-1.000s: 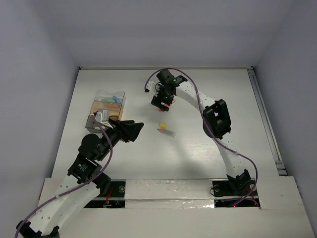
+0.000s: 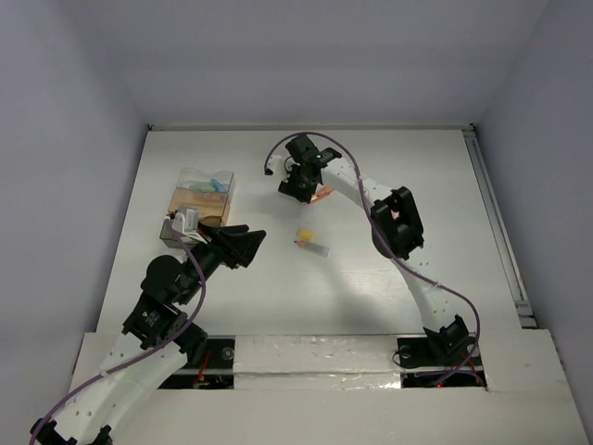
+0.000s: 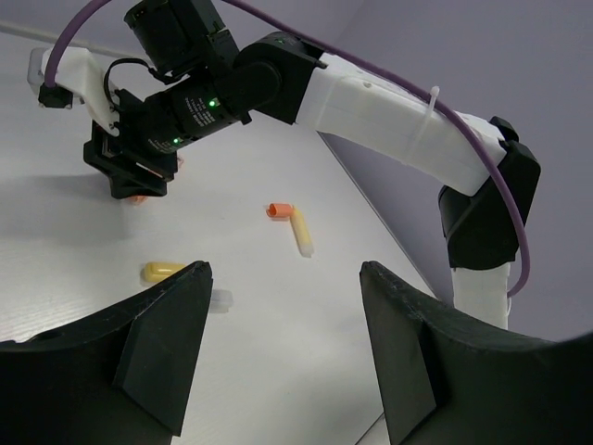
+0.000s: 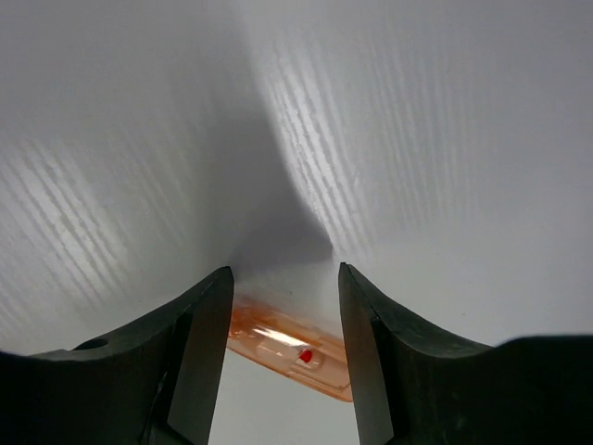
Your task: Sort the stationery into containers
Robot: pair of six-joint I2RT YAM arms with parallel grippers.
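Note:
An orange translucent stationery piece point(image 4: 292, 352) with a red dot lies below and partly between the fingers of my right gripper. These fingers stand apart, with no clear grip on it. From the top view, the same orange piece point(image 2: 321, 195) shows just beside the right gripper. My left gripper is open and empty, hanging at the table's left side near the clear container point(image 2: 173, 227). A yellow-ended, clear-bodied item point(image 2: 320, 249) lies mid-table. In the left wrist view, an orange piece point(image 3: 279, 210) touches a yellow-and-clear one point(image 3: 302, 232).
Inside the container, blue and green items point(image 2: 211, 186) lie in the back part. The right arm point(image 2: 398, 222) spans the table's right half. Bare white table point(image 2: 278, 301) stretches across the front middle.
My right gripper has shifted slightly left. More of the orange piece now shows beside it. The left gripper has edged a little left.

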